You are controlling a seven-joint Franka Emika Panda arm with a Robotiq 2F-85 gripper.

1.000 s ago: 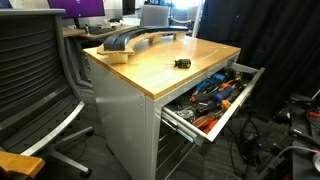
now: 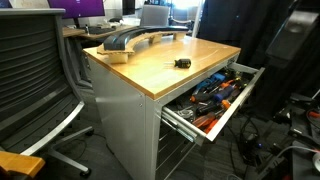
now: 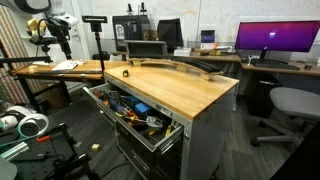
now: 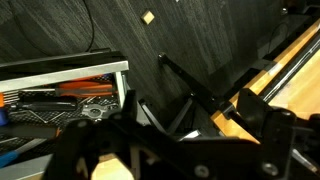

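Observation:
My gripper stands open at the bottom of the wrist view, with nothing between its fingers. Below it lies dark floor, and the open drawer is at the left. In exterior view 2 the arm (image 3: 45, 38) is raised at the far left, well away from the cabinet. The drawer (image 2: 216, 126) is pulled out and full of hand tools, including orange-handled ones (image 4: 83, 88). On the wooden cabinet top (image 2: 200, 52) rests a small dark tool (image 2: 182, 63), perhaps a screwdriver.
A long dark curved object (image 3: 180, 66) and a tan block (image 2: 116, 56) lie on the cabinet top. An office chair (image 2: 40, 85) stands beside the cabinet. Small yellowish pieces (image 4: 148, 17) and cables lie on the floor. Much of the cabinet top is clear.
A dark, blurred part of the arm has come into the upper right of exterior view 1, lower and further left than before. Drawer, tools and cabinet top look unchanged.

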